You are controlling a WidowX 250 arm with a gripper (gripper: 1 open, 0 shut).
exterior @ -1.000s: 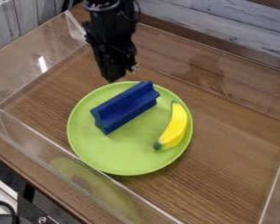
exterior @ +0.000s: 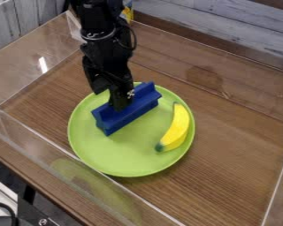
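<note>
My black gripper has its fingers open, low over the upper left end of a long blue block. The block lies diagonally on a green plate. A yellow banana lies on the plate to the right of the block. The dark fingers partly hide the block's left part; whether they touch it I cannot tell.
The wooden table is clear to the right of the plate, but a yellow object stands at the back behind my gripper. A transparent edge runs along the left side, with a dark cable at the lower left. A pale wall borders the back right.
My gripper has come down and toward the front from above and behind the plate to the blue block. The block, banana and plate look unmoved.
</note>
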